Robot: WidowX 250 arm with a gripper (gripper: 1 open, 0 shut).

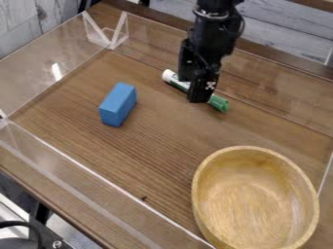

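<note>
The black gripper [200, 86] hangs from the arm at the top centre, open, its fingers over a small green-and-white object [213, 102] lying on the wooden table [150, 165]. Part of that object is hidden behind the gripper, so I cannot tell whether the fingers touch it. A blue block [119, 104] lies to the left.
A large yellow oval bowl [255, 156] fills the lower right. Clear plastic walls edge the table on the left, with a clear triangular bracket [111, 29] at the upper left. The middle of the table is clear.
</note>
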